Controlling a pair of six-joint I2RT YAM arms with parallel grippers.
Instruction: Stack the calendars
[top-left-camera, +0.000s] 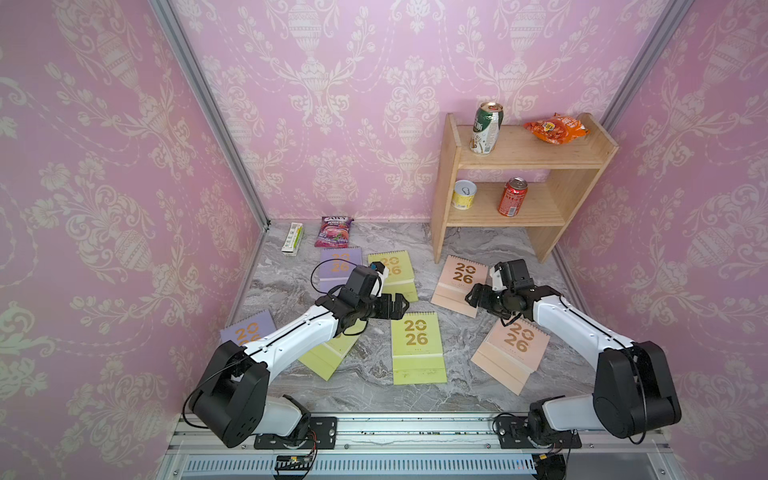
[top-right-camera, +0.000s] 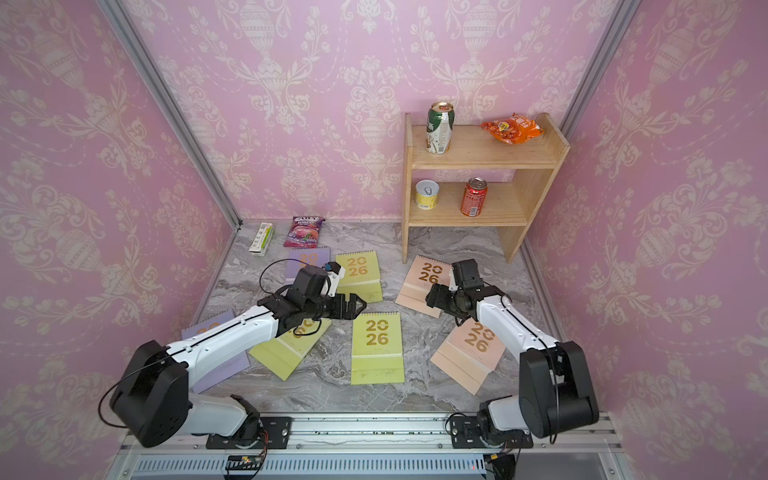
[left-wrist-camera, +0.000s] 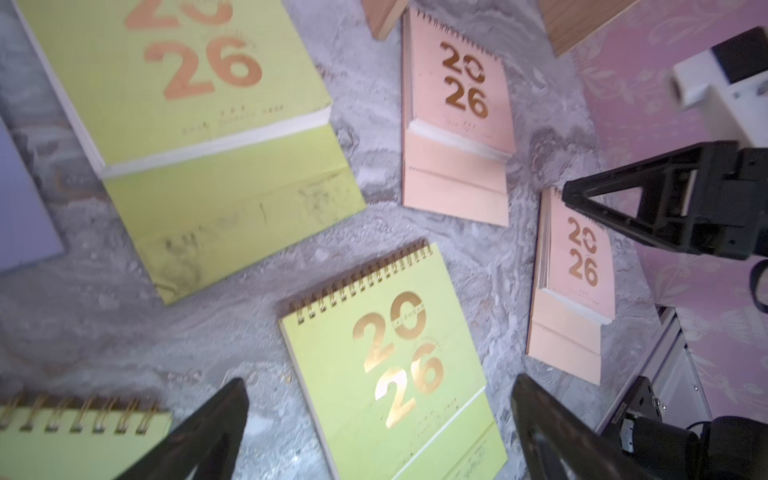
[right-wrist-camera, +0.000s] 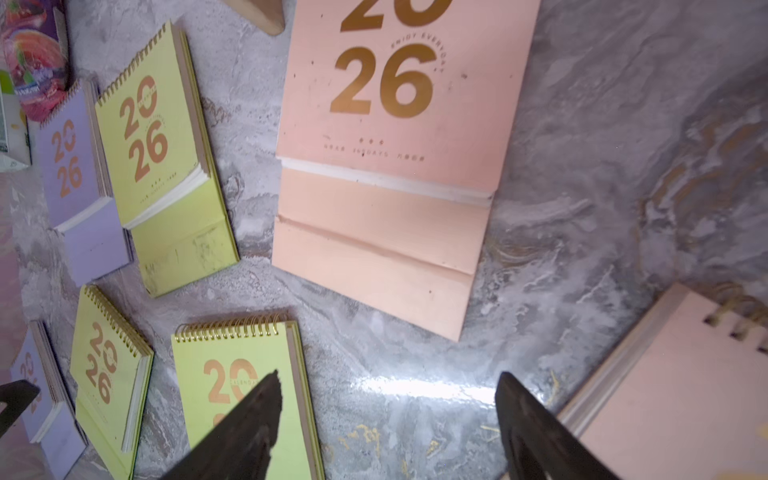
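Several 2026 calendars lie apart on the marble surface: lilac ones (top-left-camera: 249, 326) at left and back, green ones (top-left-camera: 417, 348) (top-left-camera: 397, 276) across the middle, and pink ones (top-left-camera: 456, 284) (top-left-camera: 514, 356) at right. My left gripper (top-left-camera: 389, 306) is open above the middle calendars, nothing between its fingers; the front-middle green calendar (left-wrist-camera: 400, 360) shows below it. My right gripper (top-left-camera: 478, 296) hangs above the pink calendars, its fingers apart with nothing between; the right wrist view shows marble between them and a pink calendar (right-wrist-camera: 384, 208) ahead.
A wooden shelf (top-left-camera: 520, 164) with cans and an orange snack bag stands at back right. A purple snack bag (top-left-camera: 333, 233) and a small carton (top-left-camera: 291, 238) lie at back left. Little bare surface is left between the calendars.
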